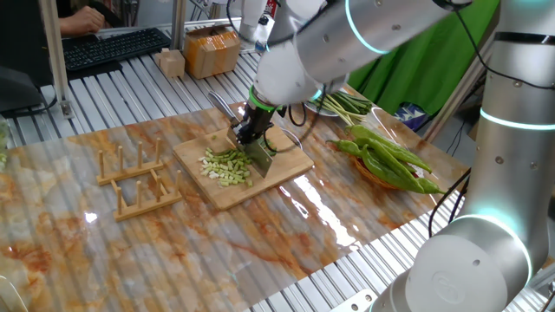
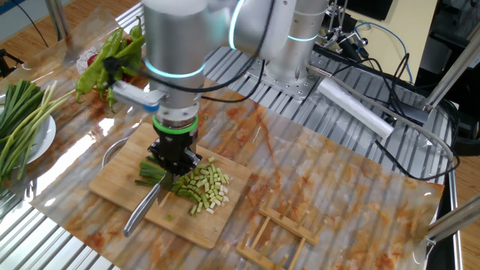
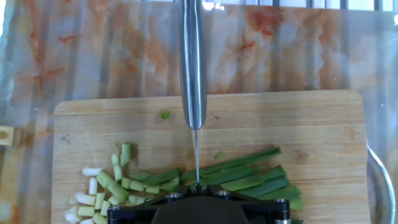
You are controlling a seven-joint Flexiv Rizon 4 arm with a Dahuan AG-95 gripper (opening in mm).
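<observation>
My gripper [image 1: 250, 140] is shut on a kitchen knife, its broad blade [image 1: 262, 161] standing upright, low over the wooden cutting board [image 1: 286, 165]. The steel knife handle [image 3: 193, 68] reaches out past the board's edge in the wrist view. On one side of the blade lie chopped green onion pieces [image 2: 206, 184], pale and green. Uncut green stalks [image 3: 261, 180] lie on the other side, partly hidden under the gripper. Whether the blade's edge touches the board cannot be made out.
A wooden peg rack [image 1: 139, 186] stands beside the board. Green peppers [image 1: 386, 160] fill a basket, and a plate of long green onions [image 2: 34, 127] is close by. Behind the board shows a metal rim [image 3: 382, 177]. The front of the marbled table is clear.
</observation>
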